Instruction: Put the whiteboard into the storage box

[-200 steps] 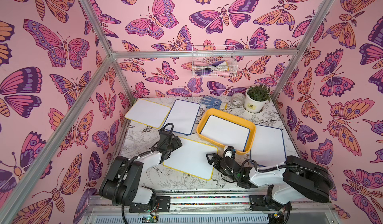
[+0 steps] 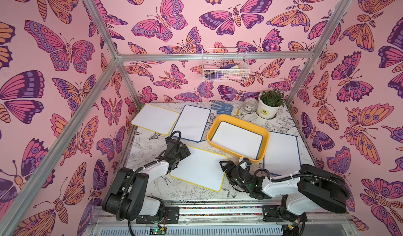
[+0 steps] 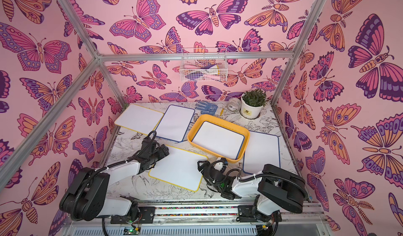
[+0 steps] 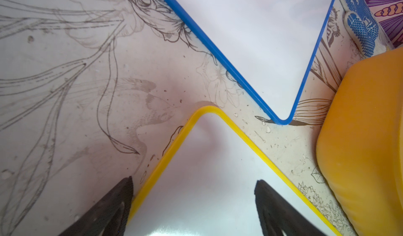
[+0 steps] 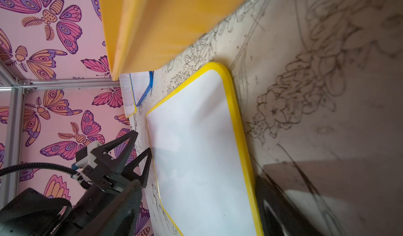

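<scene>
A white whiteboard with a yellow rim lies at the front middle of the table, in front of the orange-yellow storage box. At its left end, my left gripper stands open. In the left wrist view the board's yellow edge runs close by one finger, while the other finger is over the white surface. My right gripper is at the board's right end, fingers apart. The right wrist view has the yellow edge beside one finger; whether they touch I cannot tell.
Inside the box lies a blue-rimmed whiteboard. Other boards lie around: a yellow-rimmed one, a blue-rimmed one and another blue-rimmed one. Blue gloves, a tape roll and a potted plant stand behind.
My right gripper has turned and shifted slightly at the board's right end. The left arm has moved a little left. The board's right end has shifted slightly toward the front.
</scene>
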